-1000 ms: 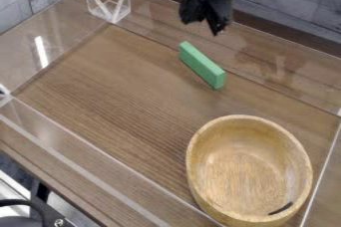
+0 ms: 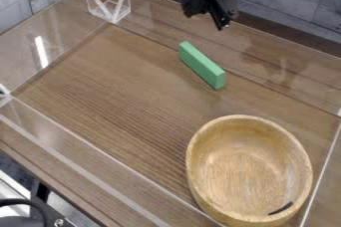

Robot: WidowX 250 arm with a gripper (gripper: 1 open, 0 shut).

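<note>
My gripper is a dark shape at the top centre, above the back part of the wooden surface; whether its fingers are open or shut is hard to make out. A green block lies on the wood a little below it, apart from it. A round tan bowl stands at the lower right, with a small dark mark or object inside near its bottom right.
A clear plastic holder stands at the back left. The middle and left of the wooden floor are clear. Walls border the area at the back and left, and dark cables lie at the lower left corner.
My gripper has shifted slightly upward in the view over the last second. The green block and the bowl have stayed where they were.
</note>
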